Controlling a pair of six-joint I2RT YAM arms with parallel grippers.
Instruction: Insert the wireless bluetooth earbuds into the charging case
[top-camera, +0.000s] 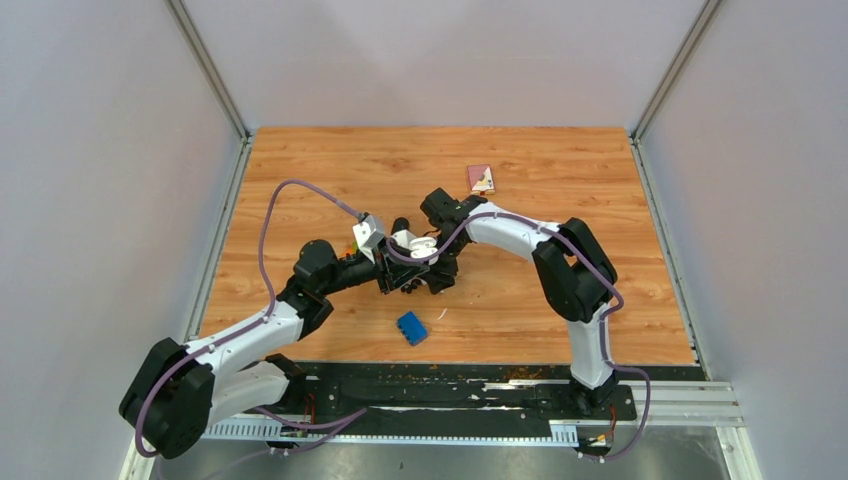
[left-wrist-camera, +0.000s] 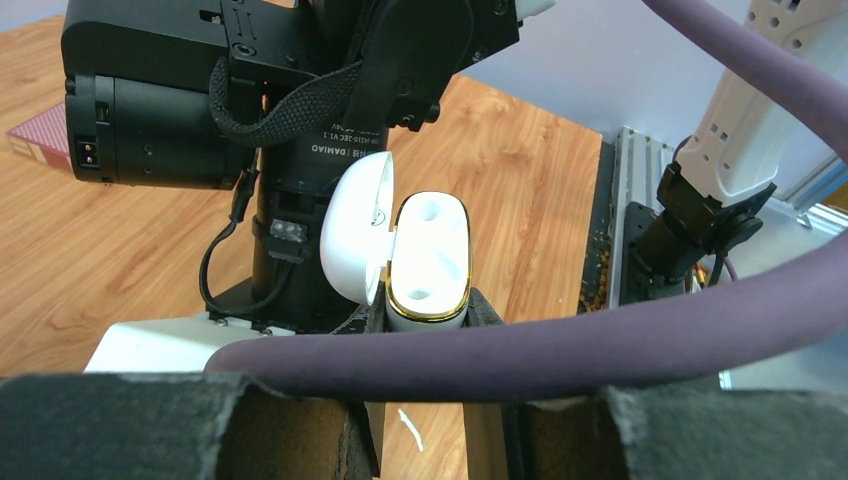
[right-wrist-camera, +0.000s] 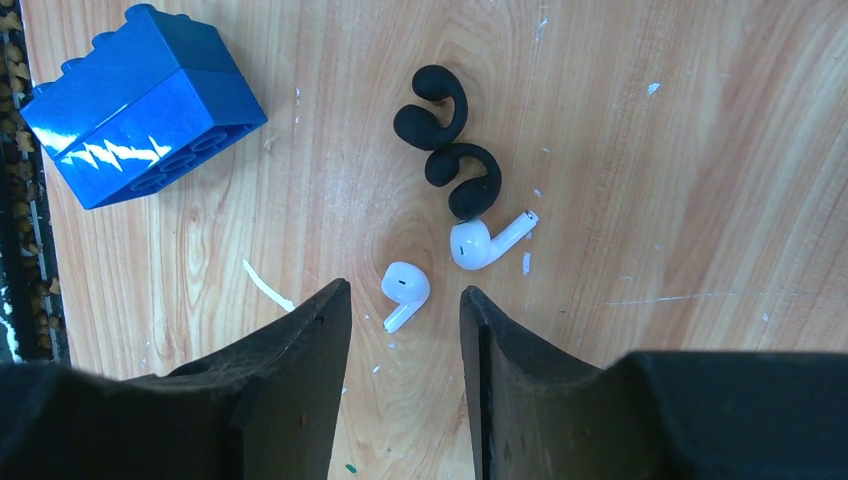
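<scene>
My left gripper is shut on the white charging case (left-wrist-camera: 429, 258), held upright with its lid (left-wrist-camera: 352, 225) flipped open and both slots visible and empty. In the right wrist view, two white earbuds lie on the wood: one (right-wrist-camera: 404, 287) just ahead of my right gripper's fingertips, the other (right-wrist-camera: 475, 243) a little farther off beside black curved pieces (right-wrist-camera: 455, 180). My right gripper is part open above them, nothing between its fingers, its arm reaching in close behind the case.
A blue brick (top-camera: 412, 328) lies near the front edge of the wooden table (top-camera: 580, 160). A small pink box (top-camera: 480, 179) sits at the back. Purple cables cross over both arms. The table's back and right are mostly clear.
</scene>
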